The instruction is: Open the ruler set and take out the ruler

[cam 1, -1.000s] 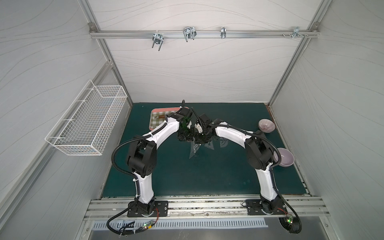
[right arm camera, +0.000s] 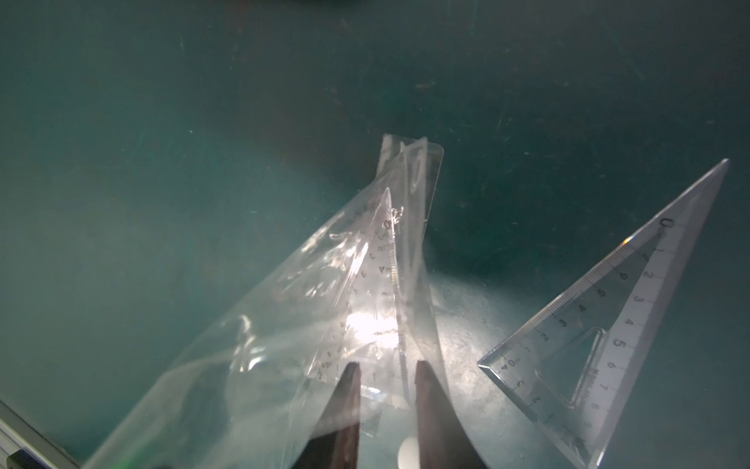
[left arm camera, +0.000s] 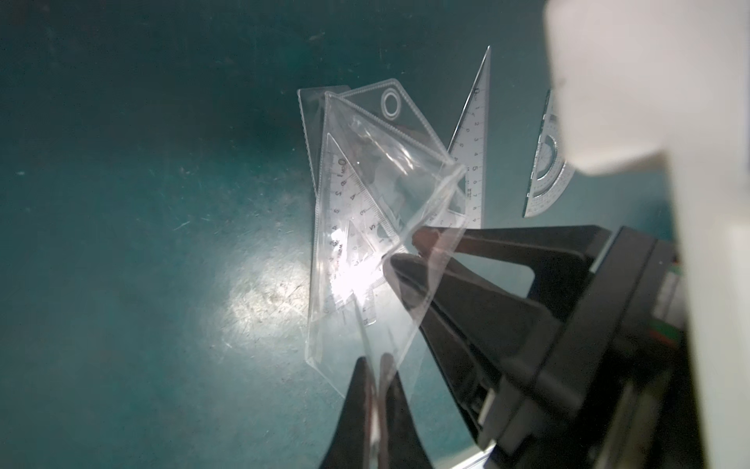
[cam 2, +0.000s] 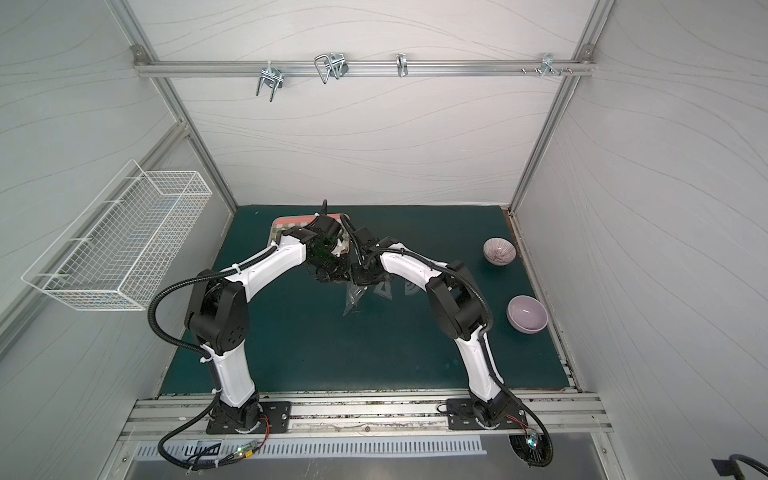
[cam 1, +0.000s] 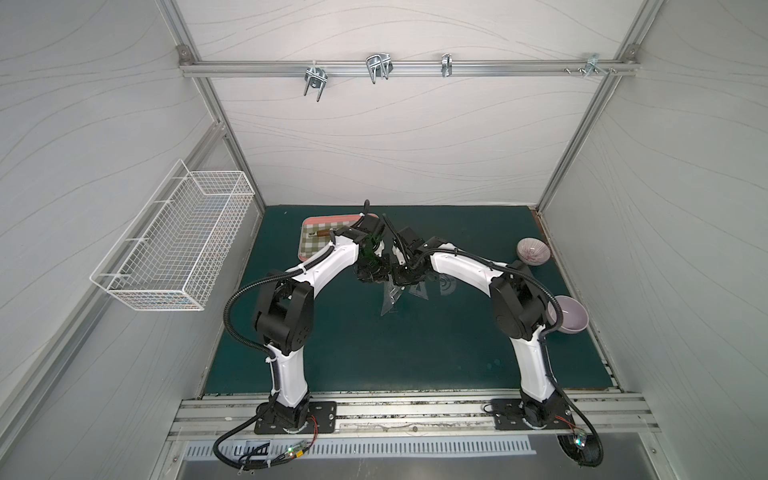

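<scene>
The clear plastic pouch hangs wrinkled from my left gripper, which is shut with the film running between its fingers. A transparent set square lies inside the pouch. My right gripper stands open at the pouch, its two fingers apart with clear film around them; whether one finger is inside the pouch I cannot tell. Another set square lies loose on the table to the right, and farther right a protractor. A clear strip end sticks out beyond the pouch's far corner.
A checked tray with a pink rim stands at the back left, partly behind the left arm. Two bowls, one patterned and one plain lilac, stand at the right edge. The front of the green table is clear.
The pouch's lower end has shifted slightly to the right. Both arms are in nearly the same place, the grippers still close together.
</scene>
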